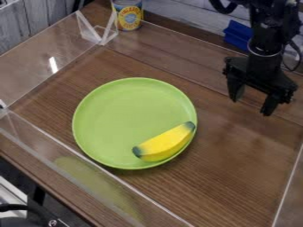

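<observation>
My black gripper point(253, 89) is at the upper right, low over the wooden table, its two fingers apart with nothing visible between them. To its lower left lies a round green plate point(124, 106), with a yellow banana point(165, 142) resting on its right front part, well apart from the gripper.
A yellow-labelled can point(127, 12) stands at the back left beside a white wire or plastic stand point(97, 31). A blue object point(236, 35) lies behind my arm. The table right of and below the plate is clear; clear panels edge the left.
</observation>
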